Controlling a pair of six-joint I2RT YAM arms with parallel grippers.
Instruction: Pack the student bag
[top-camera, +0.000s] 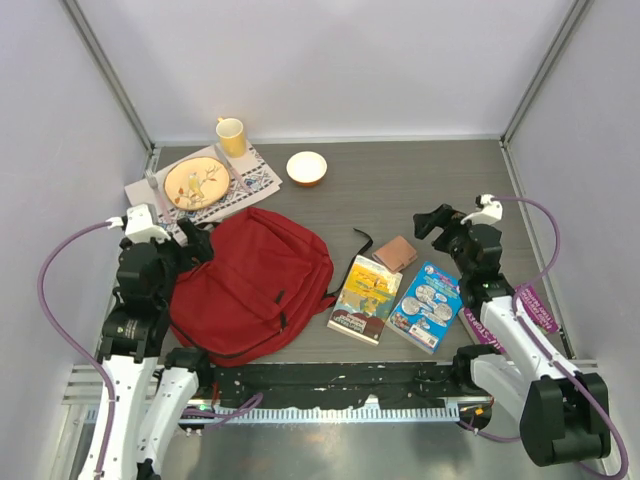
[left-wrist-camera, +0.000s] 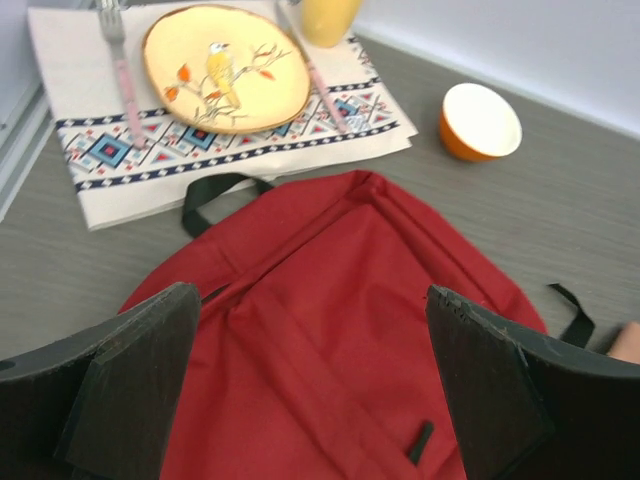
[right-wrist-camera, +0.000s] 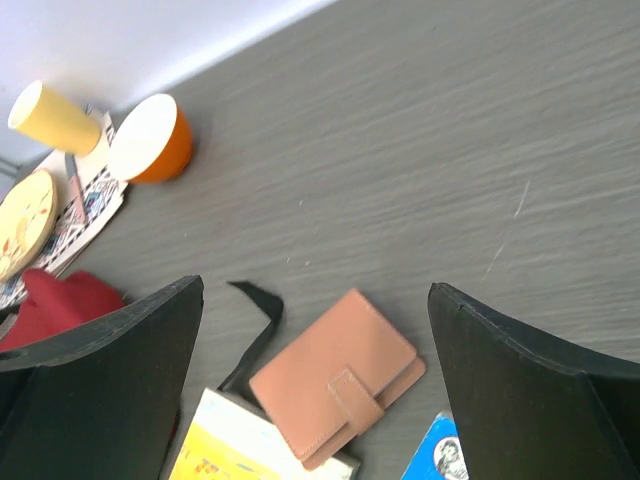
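Note:
A red bag (top-camera: 255, 285) lies flat on the left half of the table, a black strap (top-camera: 348, 258) trailing from its right side. My left gripper (top-camera: 198, 240) hangs over its upper left part, open and empty; the bag's red cloth (left-wrist-camera: 310, 330) fills the space below the fingers. Right of the bag are a yellow book (top-camera: 365, 300), a blue book (top-camera: 427, 306) and a brown wallet (top-camera: 397, 253). In the right wrist view the wallet (right-wrist-camera: 335, 375) lies below my right gripper, partly on the yellow book's corner. That gripper (top-camera: 428, 224) is open, nothing between its fingers.
A placemat (top-camera: 262, 178) at back left bears a plate (top-camera: 197, 183), cutlery and a yellow mug (top-camera: 231, 137). An orange-and-white bowl (top-camera: 306, 168) stands nearby. A pink book lies partly under the right arm. The back right of the table is clear.

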